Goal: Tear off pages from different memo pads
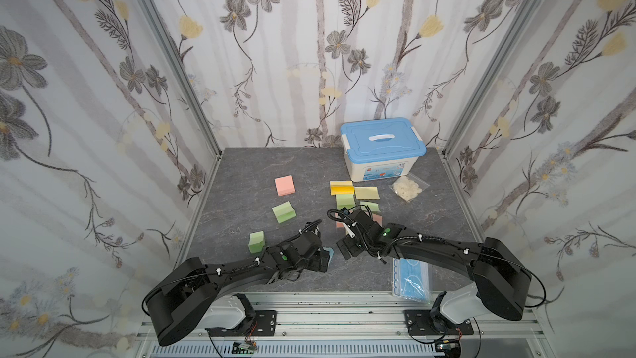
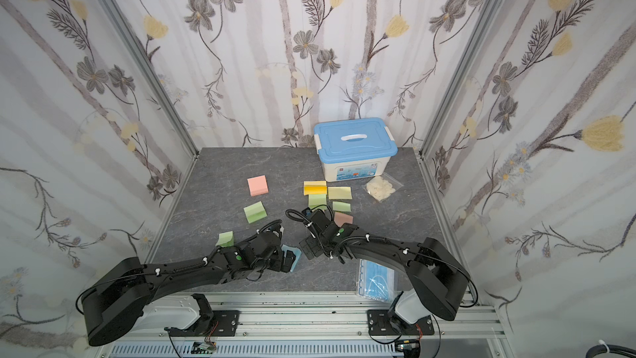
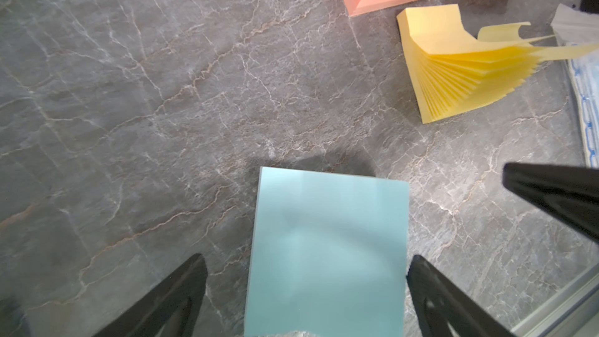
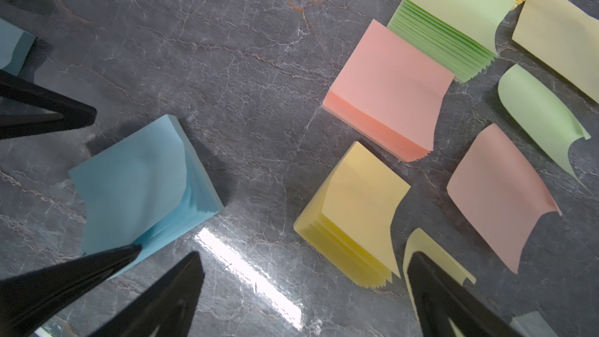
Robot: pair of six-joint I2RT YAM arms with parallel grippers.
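In the left wrist view, a light blue memo pad (image 3: 330, 249) lies between the spread fingers of my open left gripper. The right finger looks close against the pad's side; contact is hard to tell. From the right wrist view, the left fingers (image 4: 56, 115) straddle that blue pad (image 4: 137, 181), whose top sheets curl. My right gripper is open and empty above the table, beside a yellow pad (image 4: 352, 218). One right fingertip covers part of a loose yellow page (image 4: 433, 249). Pink (image 4: 390, 87) and green (image 4: 452, 12) pads sit beyond it.
Loose pink (image 4: 502, 193) and green (image 4: 542, 112) pages lie right of the pads. Farther left are another pink pad (image 1: 285, 185) and green pads (image 1: 284, 212). A blue-lidded box (image 1: 382, 149) stands at the back, and a mask packet (image 1: 411, 279) lies near the front edge.
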